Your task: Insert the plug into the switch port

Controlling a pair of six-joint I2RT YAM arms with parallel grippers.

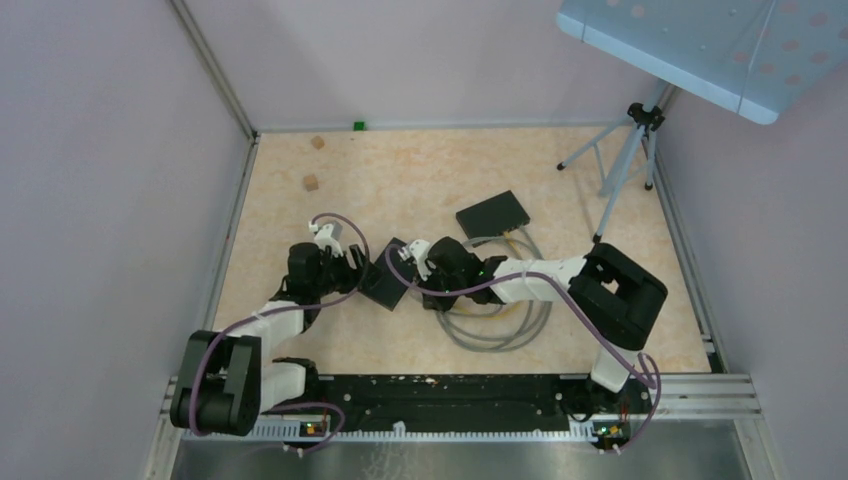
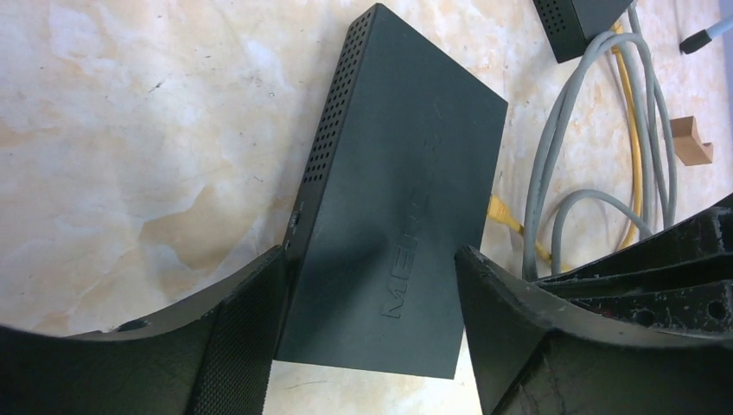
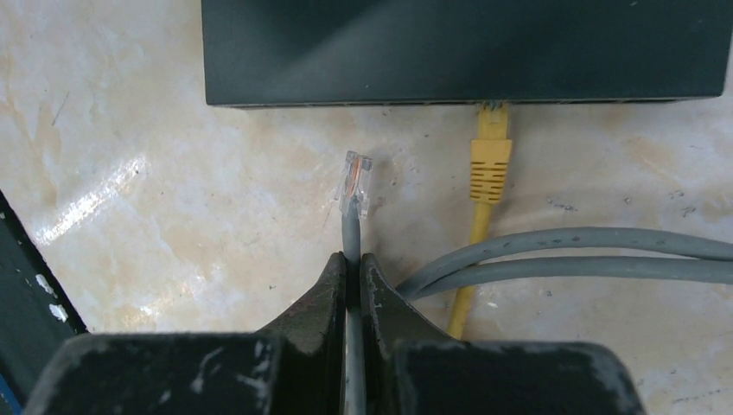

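A black switch point(image 1: 390, 285) lies between my arms, with a label starting "MER" in the left wrist view point(image 2: 393, 156). My left gripper is part open around its near end; whether the fingers touch it is unclear. In the right wrist view my right gripper is shut on a grey cable, whose clear plug point(image 3: 354, 181) points toward the switch's side point(image 3: 462, 56), a little apart from it. A yellow plug point(image 3: 490, 169) sits in that side, to the right of the clear one.
A second black box point(image 1: 492, 215) lies behind, with coiled grey and yellow cables around the right arm. A tripod point(image 1: 625, 170) stands at back right; small wooden blocks point(image 1: 311, 182) lie at back left, where the table is clear.
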